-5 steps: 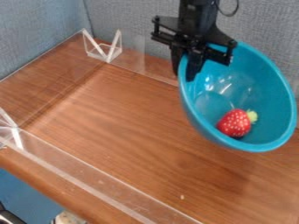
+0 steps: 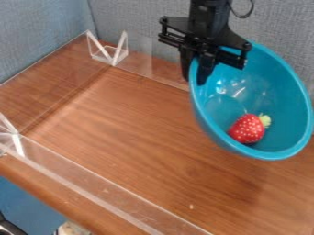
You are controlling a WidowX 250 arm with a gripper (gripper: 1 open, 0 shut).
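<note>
The black gripper (image 2: pixel 199 60) is at the top right, shut on the left rim of a turquoise bowl (image 2: pixel 277 92). The bowl is tilted toward the camera. A red strawberry (image 2: pixel 245 128) with a pale green top lies inside its lower part. The fingertips are partly hidden at the rim.
The wooden table (image 2: pixel 123 128) is clear at the centre and left. Clear plastic pieces stand along its edges, one at the back left (image 2: pixel 106 50) and others at the front left. Grey padded walls rise behind.
The gripper and bowl have shifted slightly right over the last second. The strawberry has moved slightly within view along with them.
</note>
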